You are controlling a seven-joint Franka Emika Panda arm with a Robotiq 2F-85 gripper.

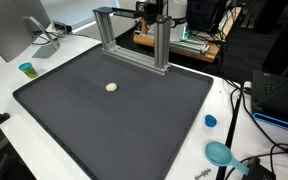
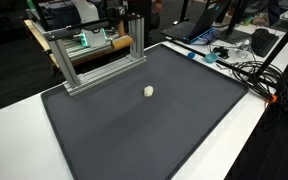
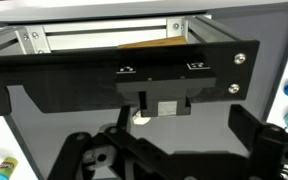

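Observation:
My gripper stands open in the wrist view, its dark fingers spread at the lower left and lower right. Between and beyond them is a black bar with a block-like handle, part of a metal-framed unit. Nothing shows held. A small cream-coloured round piece lies on the grey mat; it also shows in the second exterior view as a pale piece, and in the wrist view it is partly hidden by the black bar. The gripper is hard to make out in the exterior views.
A green-and-blue can stands left of the mat. A blue lid-like piece and a teal bowl-like piece lie to the right, near black cables. An aluminium frame borders the mat's back edge. Most of the mat is bare.

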